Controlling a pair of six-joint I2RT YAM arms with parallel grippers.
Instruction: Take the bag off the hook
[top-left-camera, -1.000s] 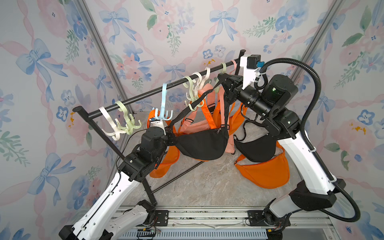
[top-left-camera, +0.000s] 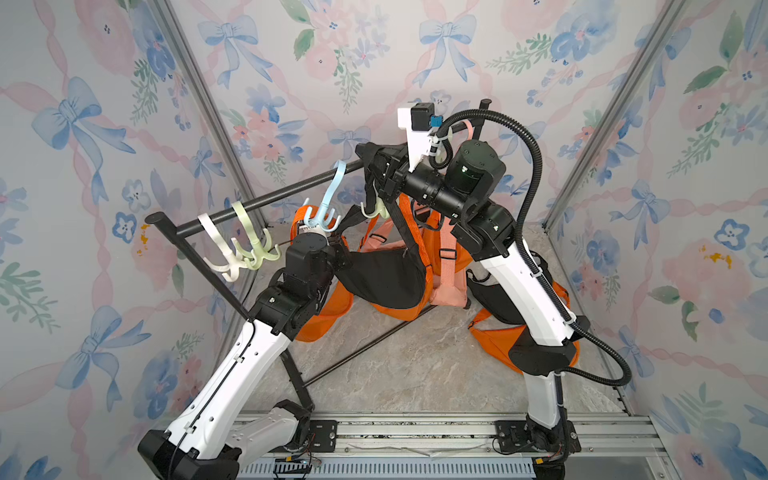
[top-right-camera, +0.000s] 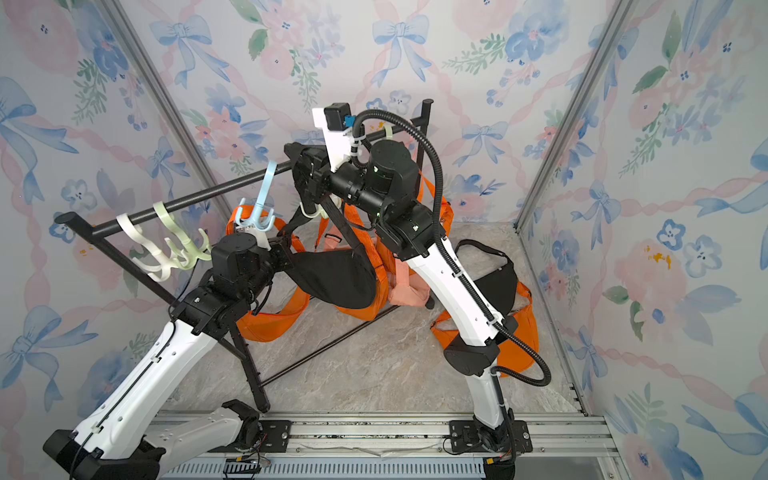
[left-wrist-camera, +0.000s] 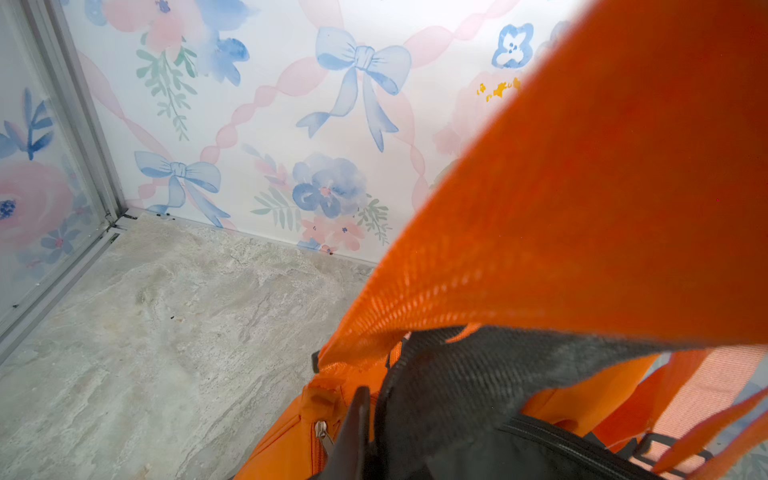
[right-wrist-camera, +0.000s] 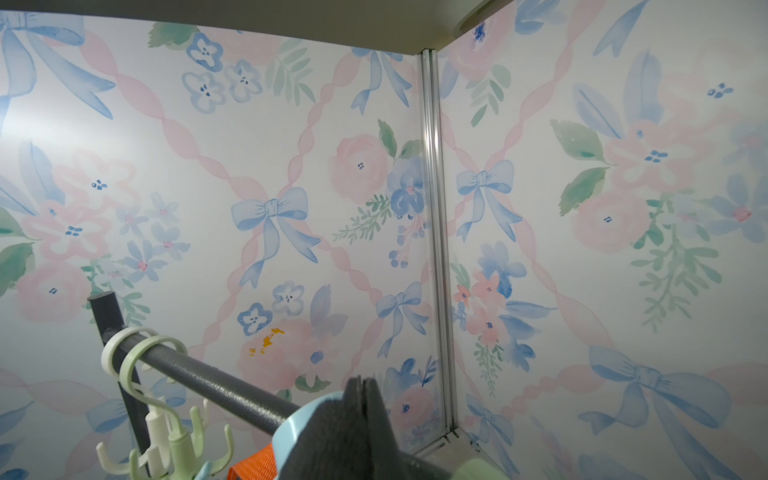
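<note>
A black bag (top-left-camera: 384, 280) (top-right-camera: 324, 272) hangs by a dark strap between my grippers, in front of orange and pink bags. My left gripper (top-left-camera: 340, 249) is low beside the blue hook (top-left-camera: 332, 192), shut on the black bag's strap; orange and dark fabric covers the right and bottom of the left wrist view. My right gripper is up at the rack's bar (right-wrist-camera: 224, 384), its fingertips shut; the strap drapes down from it in the top views, though what is between the fingers cannot be seen.
Several multi-prong hooks (top-left-camera: 256, 248) hang along the rail. Orange and black bags (top-right-camera: 512, 336) lie on the floor at the right. Patterned walls enclose the rack; bare floor (top-left-camera: 400, 368) shows below.
My right arm has moved leftward along the bar, towards the blue hook, drawing the strap with it. The left arm has risen slightly, and the black bag has shifted left.
</note>
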